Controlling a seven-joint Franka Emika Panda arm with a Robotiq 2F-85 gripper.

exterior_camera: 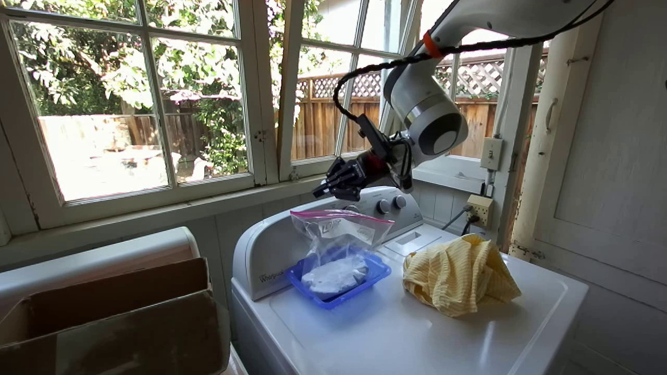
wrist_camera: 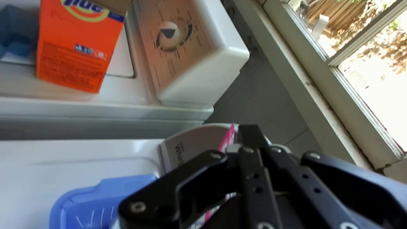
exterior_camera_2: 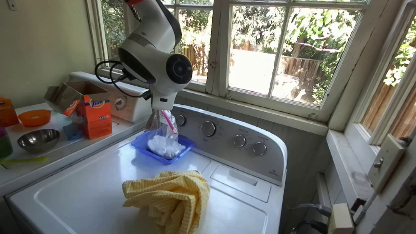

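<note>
In a blue plastic tray (exterior_camera: 376, 279) on the dryer top stands a clear zip bag (exterior_camera: 312, 234) with a pink seal, its lower part filled with something white (exterior_camera: 336, 275). My gripper (exterior_camera: 320, 190) hangs above the bag's upper edge, apart from it, with its fingers shut. Seen from the wrist, the gripper has its fingers together and nothing shows between them; part of the pink seal (wrist_camera: 227, 137) peeks out behind. The second exterior view shows the bag (exterior_camera_2: 165, 141) below the wrist, the fingers hidden there.
A crumpled yellow cloth (exterior_camera_2: 171, 199) lies on the dryer's front part. The dryer's control panel (exterior_camera_2: 230, 132) rises close behind the tray. An orange Tide box (exterior_camera_2: 97, 117), a metal bowl (exterior_camera_2: 39, 140) and an orange bowl (exterior_camera_2: 35, 117) stand on the neighbouring machine.
</note>
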